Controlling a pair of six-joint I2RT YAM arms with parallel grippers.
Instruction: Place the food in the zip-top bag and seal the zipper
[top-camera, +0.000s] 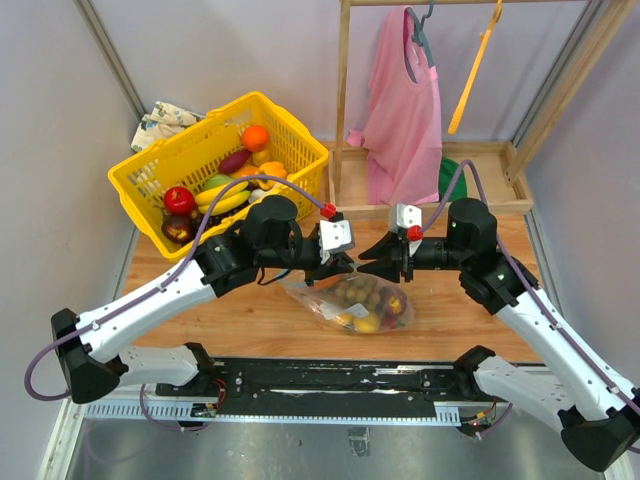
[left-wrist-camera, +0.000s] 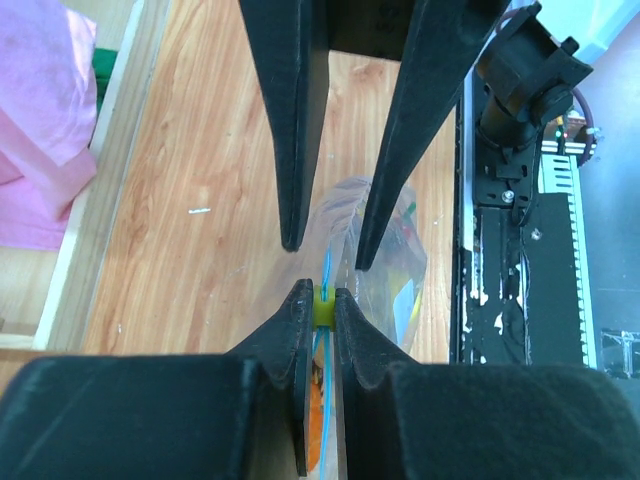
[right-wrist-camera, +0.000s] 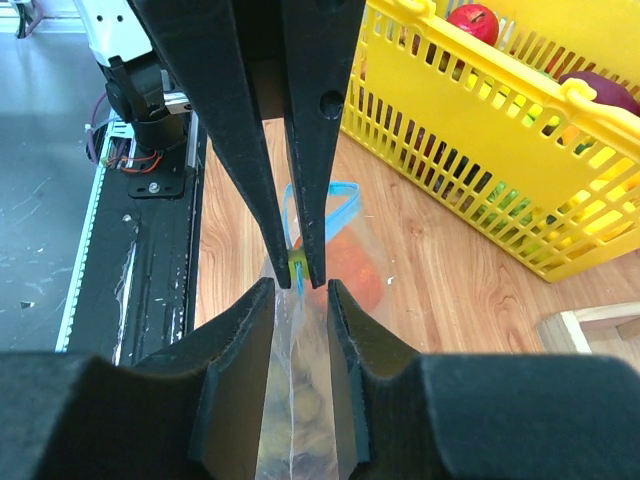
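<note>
The clear zip top bag (top-camera: 375, 315) lies on the table below both grippers, with round brownish food and yellow and dark pieces inside. Its blue zipper strip (right-wrist-camera: 345, 208) shows in the right wrist view. A yellow-green zipper slider (left-wrist-camera: 323, 313) sits on the strip, and my left gripper is shut on it. My right gripper stands open, its fingertips apart on either side of the zipper line close to the slider, nothing held between them. An orange item (right-wrist-camera: 350, 268) is visible through the film.
At the back left stands a yellow basket (top-camera: 155, 215) of fruit and vegetables. A wooden rack (top-camera: 352, 212) with a pink apron (top-camera: 405, 110) is at the back. Bare table lies left and right of the bag.
</note>
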